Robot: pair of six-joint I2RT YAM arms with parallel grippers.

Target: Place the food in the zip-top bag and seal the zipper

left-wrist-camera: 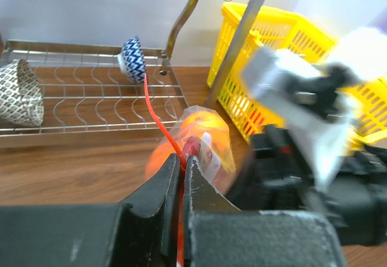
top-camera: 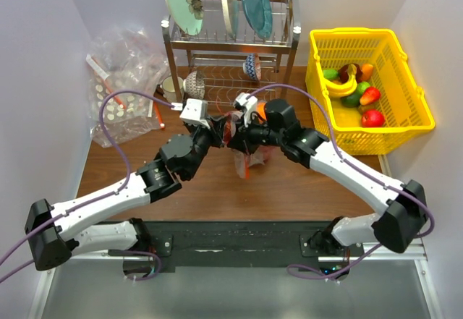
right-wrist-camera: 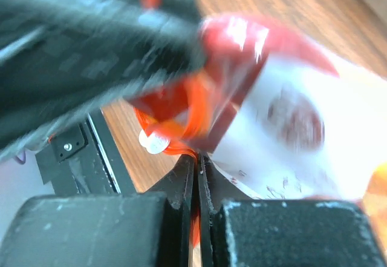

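Note:
The clear zip top bag point(top-camera: 249, 163) with a red zipper strip hangs between my two grippers, partly hidden by the right arm in the top view. My left gripper is shut on the bag's red strip point(left-wrist-camera: 155, 117), whose free end sticks up past the fingertips. Orange food point(left-wrist-camera: 205, 121) shows through the plastic behind it. Close on its right, my right gripper is shut on the bag's edge, with the orange-red strip point(right-wrist-camera: 181, 148) running into its fingers. A small white piece point(right-wrist-camera: 156, 143) sits on that strip. The left gripper fills the upper left of the right wrist view, blurred.
A dish rack point(top-camera: 231, 44) with plates and bowls stands close behind the grippers. At the right is a yellow basket point(top-camera: 376, 142) of produce. Packaged clear plastic bags point(top-camera: 126, 80) lie at the back left. The table's front point(top-camera: 166, 203) is bare.

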